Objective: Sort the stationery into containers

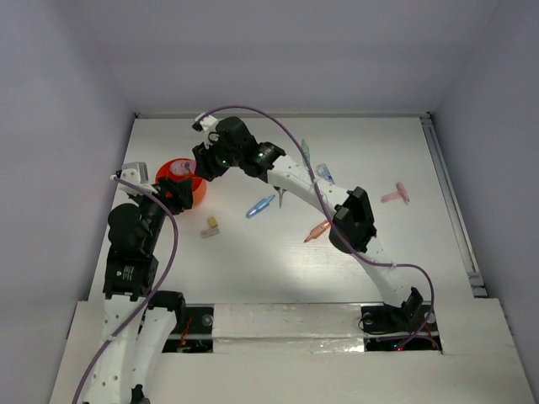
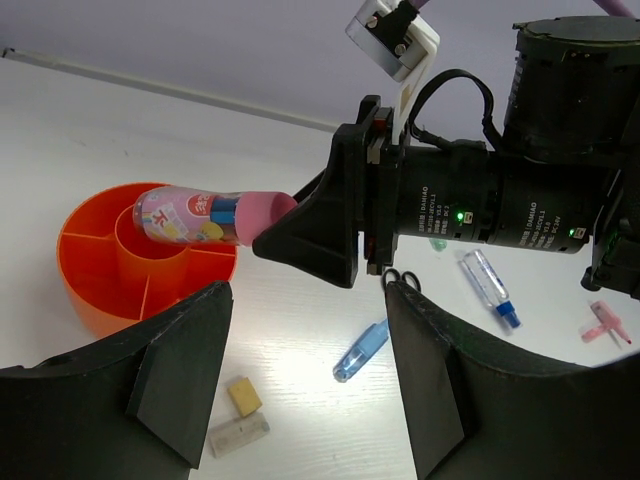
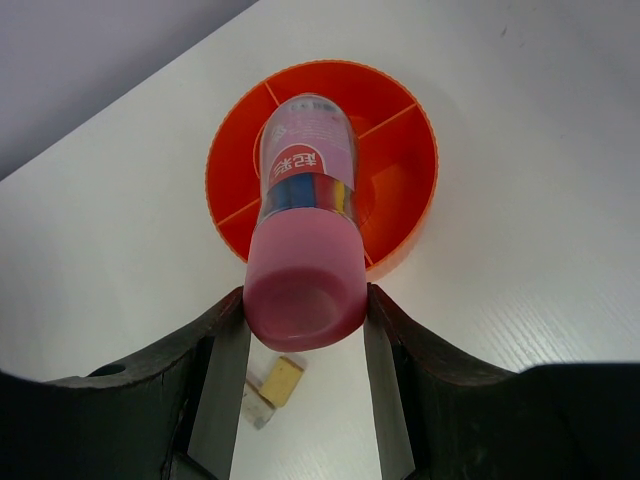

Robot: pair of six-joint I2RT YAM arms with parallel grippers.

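An orange divided container [image 2: 105, 295] stands at the back left. Over it, my right gripper is shut on a pink-capped cylinder of coloured pens [image 2: 185, 215], lying tilted with its far end at the central compartment. My left gripper stands open beside the container, nothing between its fingers. A yellow block [image 2: 245, 396] and a grey eraser-like piece [image 2: 238, 434] lie in front of it. A blue pen-like item [image 2: 358, 355], black scissors [image 2: 405, 283], a clear bottle with blue cap [image 2: 485, 280], a pink item [image 1: 396, 194] and an orange item [image 1: 317, 231] lie loose.
Grey walls enclose the white table [image 1: 253, 273] at back and sides. The front middle and far right are mostly clear. My right arm [image 1: 295, 181] stretches across the table from the right.
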